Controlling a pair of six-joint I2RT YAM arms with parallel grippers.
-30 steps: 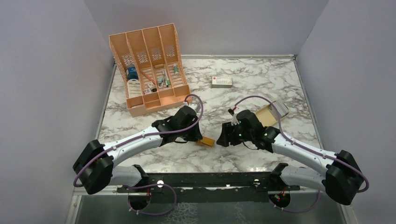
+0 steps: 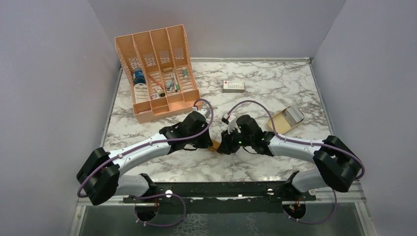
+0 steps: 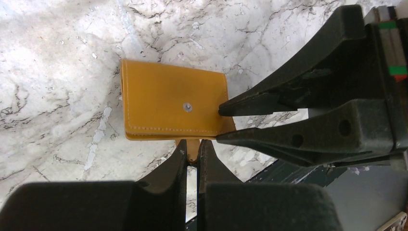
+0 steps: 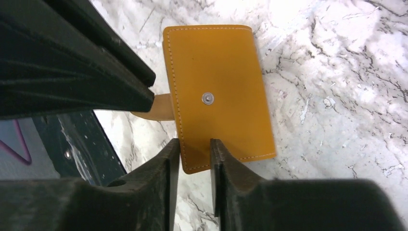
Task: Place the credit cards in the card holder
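Observation:
The tan leather card holder (image 3: 171, 98) lies flap up, snap showing, just above or on the marble table. My left gripper is shut on the holder's brown strap (image 4: 161, 108), which sticks out from one long side. From the other direction my right gripper has come to a corner of the holder. Its fingers (image 3: 255, 103) stand part open, one over the holder's face and the other by its stitched edge. In the top view the two grippers hide most of the holder (image 2: 215, 145). No credit card can be made out.
An orange compartment organizer (image 2: 162, 105) with small items stands at the back left. A white box (image 2: 233, 86) lies at the back, and a beige tray (image 2: 281, 123) with a grey item sits at the right. Bare marble lies between them.
My right arm has moved left, closing the gap to the card holder, and its gripper now covers the holder's right end. My left arm has stayed still.

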